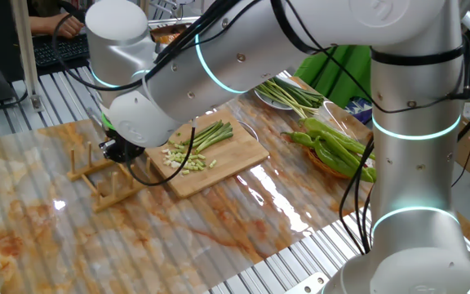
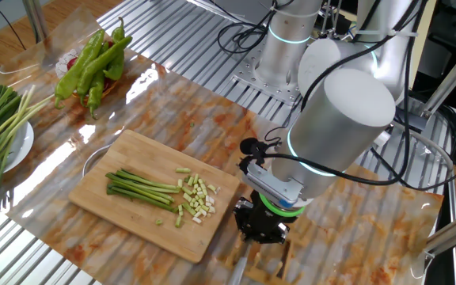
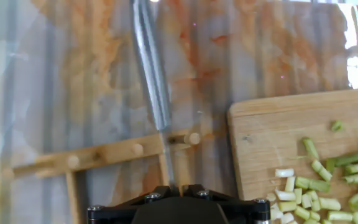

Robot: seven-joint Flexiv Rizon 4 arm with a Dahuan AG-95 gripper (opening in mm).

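Observation:
My gripper (image 2: 249, 234) is low over a wooden peg rack (image 1: 111, 186), just beside the cutting board. A long silver utensil, apparently a knife, has a thick handle (image 3: 152, 68) that runs to the top edge of the wrist view. Its thin, edge-on part (image 3: 168, 158) crosses the rack and runs down to the black gripper body. In exterior view 2 the silver piece (image 2: 239, 271) sticks out below the gripper. My fingertips are hidden or too dark to make out, so whether they clasp the utensil cannot be told.
Cut pieces and longer green stalks (image 2: 142, 189) lie on the wooden cutting board (image 2: 109, 207). Green peppers (image 1: 333, 151) fill a basket, with a plate of leafy stalks (image 1: 288, 96) nearby. The marbled tabletop (image 1: 31, 216) has bare space on the rack's other side.

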